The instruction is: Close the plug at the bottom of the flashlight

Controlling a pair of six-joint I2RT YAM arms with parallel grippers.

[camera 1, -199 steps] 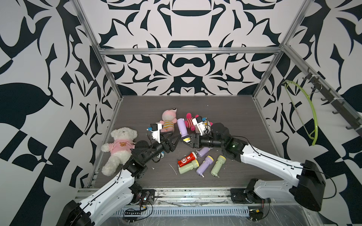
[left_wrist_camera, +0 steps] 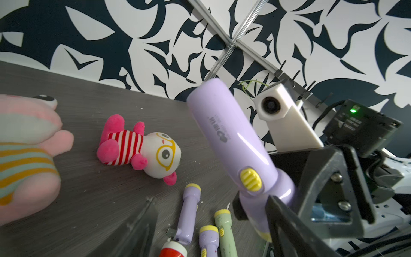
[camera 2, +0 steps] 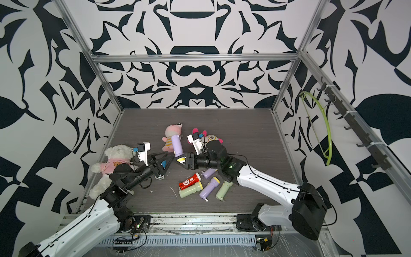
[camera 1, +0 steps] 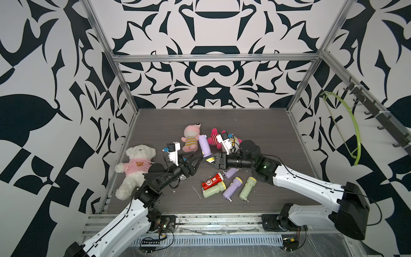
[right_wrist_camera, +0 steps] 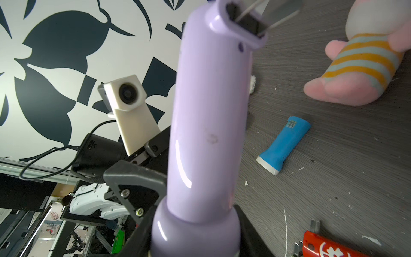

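Observation:
A lavender flashlight is raised upright between the arms, its head down. My right gripper is shut on that head, as the right wrist view shows. The flashlight's plug end is at the top, with metal prongs and a clear flap sticking out. My left gripper stands open just left of the flashlight, its fingers apart below it and holding nothing; in the left wrist view the flashlight's yellow switch faces it.
Several flashlights lie on the table below: red, green, lavender, blue. Pink plush toys lie behind, a white bear at the left. The back right of the table is clear.
My left arm has shifted slightly left and toward the front at its upper joints. The held flashlight has tilted a little, its top moving left.

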